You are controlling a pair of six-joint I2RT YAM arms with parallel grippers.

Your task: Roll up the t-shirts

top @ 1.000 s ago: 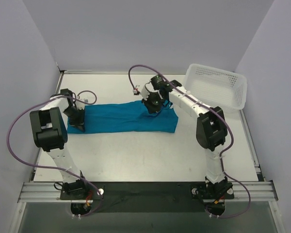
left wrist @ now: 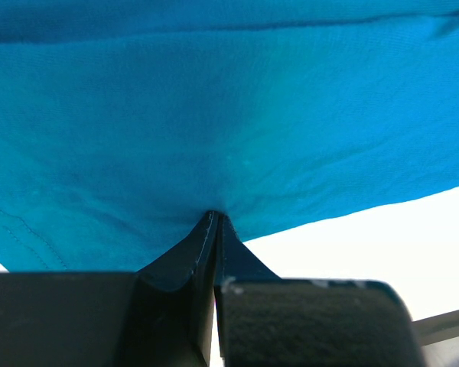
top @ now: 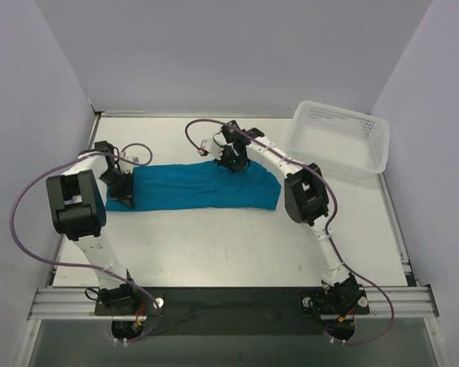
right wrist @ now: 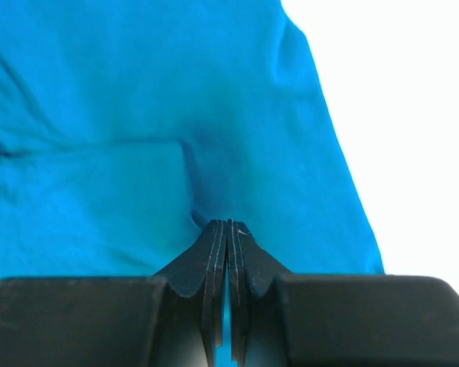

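A blue t-shirt lies spread in a long strip across the table. At its left end my left gripper is shut on the fabric; in the left wrist view the closed fingertips pinch the cloth near its edge. My right gripper is over the upper right part of the shirt. In the right wrist view that gripper is shut at a folded flap of the blue cloth; how much it holds is hidden.
An empty white basket sits at the back right. The front half of the white table is clear, as is the strip behind the shirt.
My right gripper has moved left along the upper part of the shirt from about a second ago. My left gripper has stayed in place.
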